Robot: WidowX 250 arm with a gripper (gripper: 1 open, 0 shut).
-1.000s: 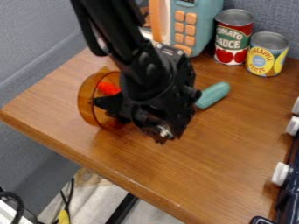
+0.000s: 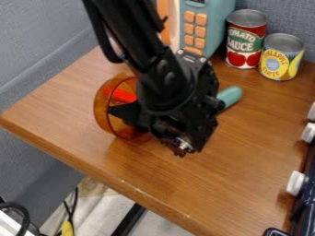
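Observation:
My black gripper (image 2: pixel 160 129) hangs over the wooden table (image 2: pixel 209 184) at its middle, directly in front of an amber round container (image 2: pixel 106 103) with something red (image 2: pixel 121 94) inside, which appears tipped on its side. The gripper's body covers part of the container, and I cannot tell whether its fingers hold it. A teal cylindrical object (image 2: pixel 229 98) lies to the right, partly behind the arm.
A toy microwave (image 2: pixel 194 28) stands at the back, with a tomato sauce can (image 2: pixel 245 41) and a yellow can (image 2: pixel 281 57) to its right. A dark appliance with white knobs (image 2: pixel 297 203) lines the right edge. The front of the table is clear.
The gripper and arm have shifted slightly, with the amber container moving a little to the right and appearing turned slightly.

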